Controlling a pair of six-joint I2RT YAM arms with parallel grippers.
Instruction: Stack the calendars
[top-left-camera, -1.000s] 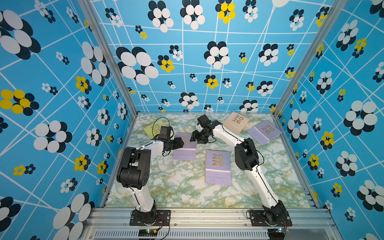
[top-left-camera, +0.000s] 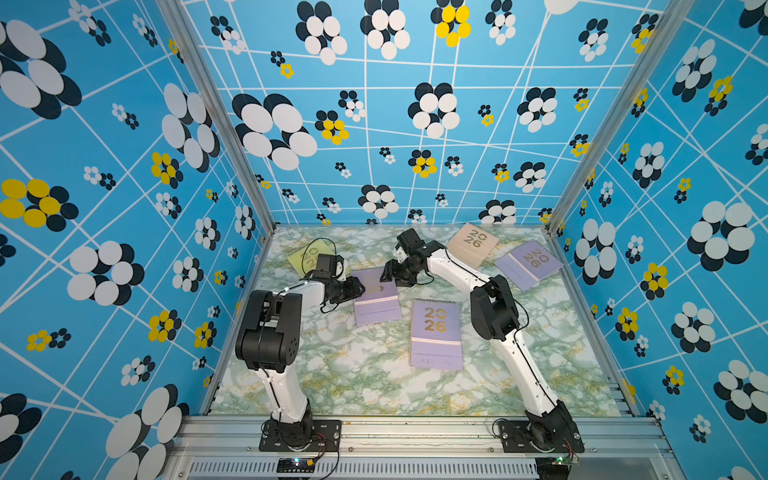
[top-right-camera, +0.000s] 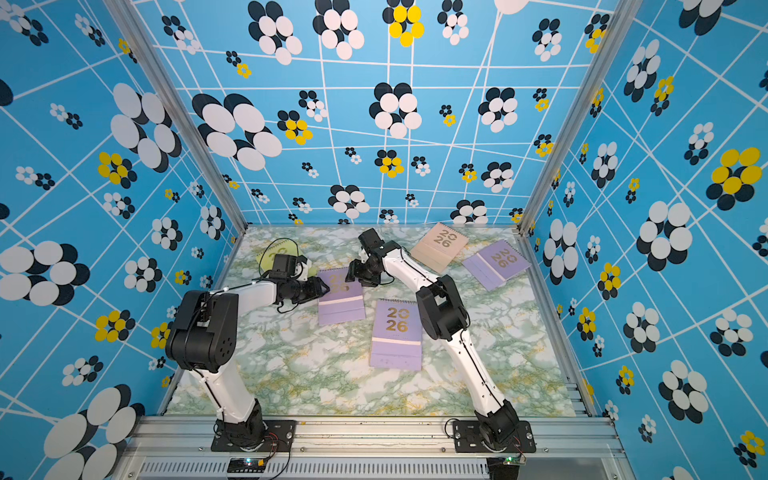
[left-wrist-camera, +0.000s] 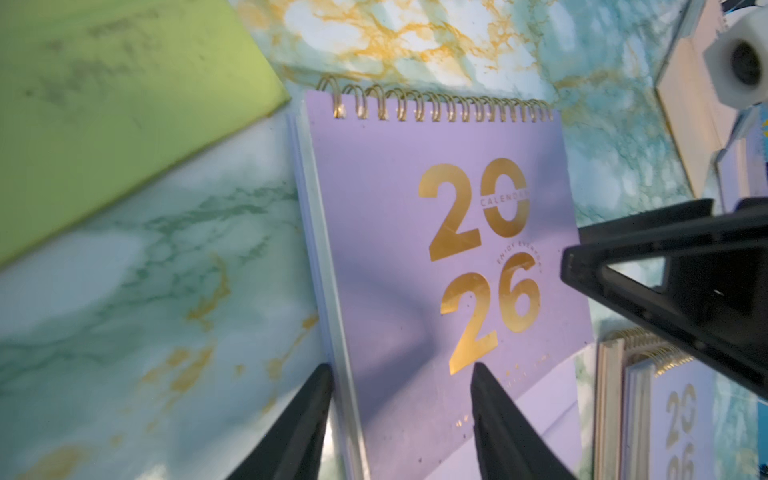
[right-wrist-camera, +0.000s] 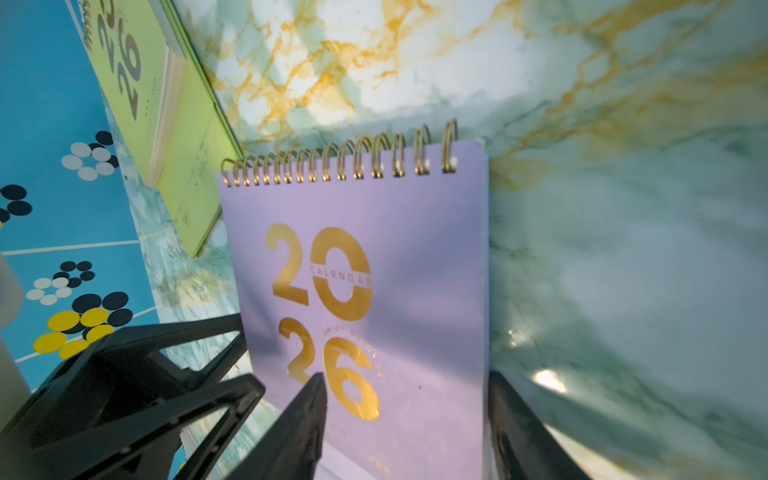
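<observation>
A purple 2026 calendar (top-left-camera: 376, 304) lies in the middle back, between both grippers. My left gripper is at its left side, fingertips apart, one at the calendar's edge. My right gripper stands open over its other side, one finger at the right edge. A second purple calendar (top-left-camera: 436, 336) lies nearer the front. A beige calendar (top-left-camera: 472, 244) and another purple one (top-left-camera: 528, 264) lie at the back right. Yellow-green calendars (right-wrist-camera: 192, 160) lie at the left, partly behind my left arm.
The marble table (top-left-camera: 544, 336) has clear room at the front right and front left. Patterned walls surround it on the back and sides.
The middle purple calendar has shifted slightly right and toward the front. My left arm moved toward the left front. The right arm looks nearly still.
</observation>
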